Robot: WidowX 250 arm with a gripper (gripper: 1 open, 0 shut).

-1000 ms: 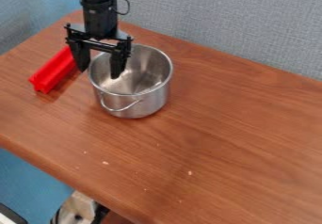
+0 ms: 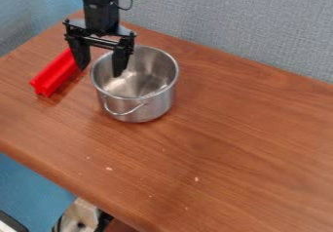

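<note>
My black gripper (image 2: 100, 58) hangs over the back left of a steel pot (image 2: 146, 99), fingers apart and open. One finger reaches down inside the pot's left part, the other is outside it to the left, by a red bar (image 2: 54, 75) that lies on the table along the pot's left side. The pot stands upright, its wire handle hanging at the front. I see nothing held between the fingers, though the pot's rim runs beneath them.
The wooden table (image 2: 235, 148) is clear to the right and front. A grey textured wall (image 2: 247, 21) stands behind. The table's left edge drops to a blue surface.
My gripper has shifted very slightly left and up. The pot and the red bar look unchanged.
</note>
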